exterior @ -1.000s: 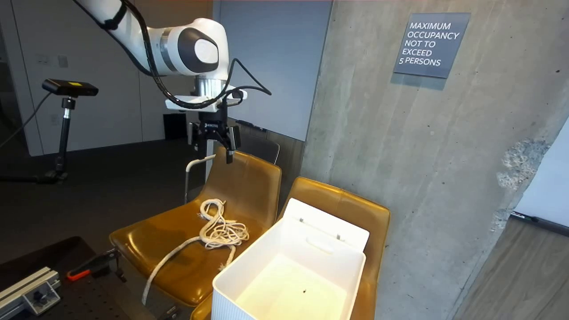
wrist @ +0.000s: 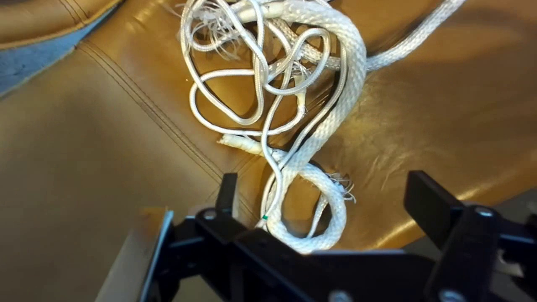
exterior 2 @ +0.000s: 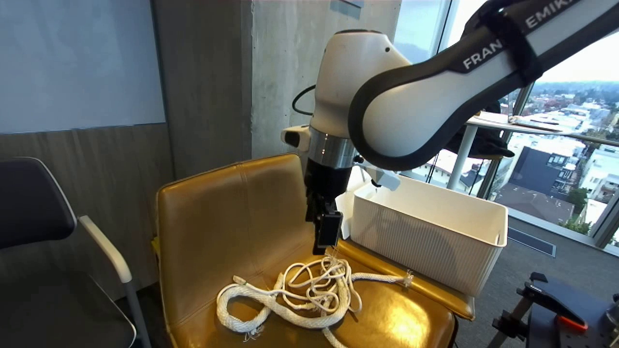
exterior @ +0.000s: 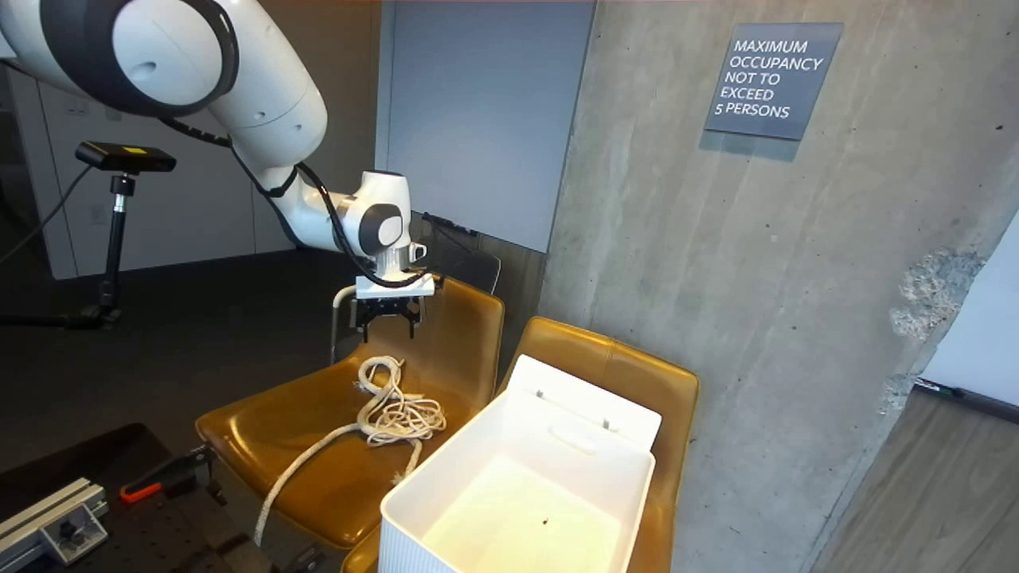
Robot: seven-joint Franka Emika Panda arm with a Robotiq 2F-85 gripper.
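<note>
A tangle of white rope, with thick braided lengths and thinner cords, lies on the seat of a tan leather chair. One thick end hangs over the seat's front edge in exterior view 1. My gripper hangs above the rope, fingers pointing down and spread apart, with nothing between them. In the wrist view, a thick loop of the rope shows in the gap between the open fingers, on the seat below. Exterior view 2 has the gripper over the heap, clear of it.
An empty white bin rests on the neighbouring tan chair. A dark office chair with a pale armrest stands at the left in exterior view 2. Near the front is a dark table with a red-handled clamp.
The arm has come down toward the chair seat, and the gripper has turned and now hangs lower over the rope. Rope and bin look unmoved.
</note>
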